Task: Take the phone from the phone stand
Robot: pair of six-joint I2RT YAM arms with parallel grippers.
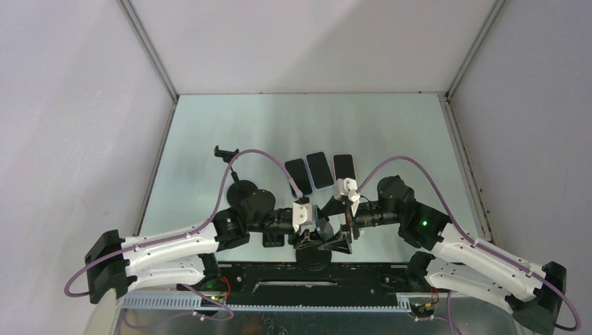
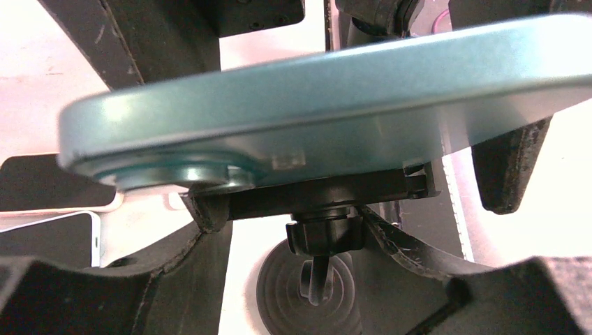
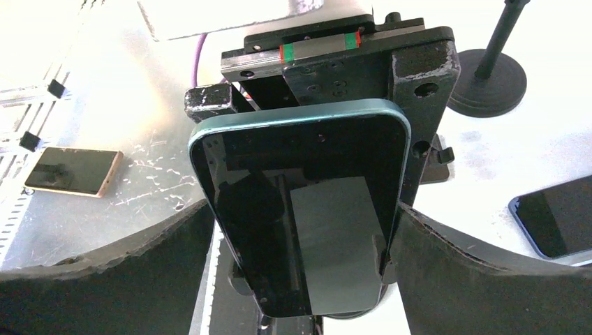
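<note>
A teal-edged phone (image 3: 300,216) fills the middle of the right wrist view, screen visible, between the fingers of my open right gripper. Its teal back (image 2: 328,112) crosses the left wrist view above a black stand holder (image 2: 314,192), whose round base (image 2: 272,293) is below. My left gripper has its fingers either side of the holder's neck, part open; whether they touch it is unclear. In the top view both grippers meet over the stand at the front centre, largely hiding it.
Several phones lie flat behind the grippers (image 1: 320,169). A second, empty stand (image 1: 241,192) stands at back left, beside my left arm. Another phone (image 1: 273,239) lies near the front edge. The back of the table is otherwise clear.
</note>
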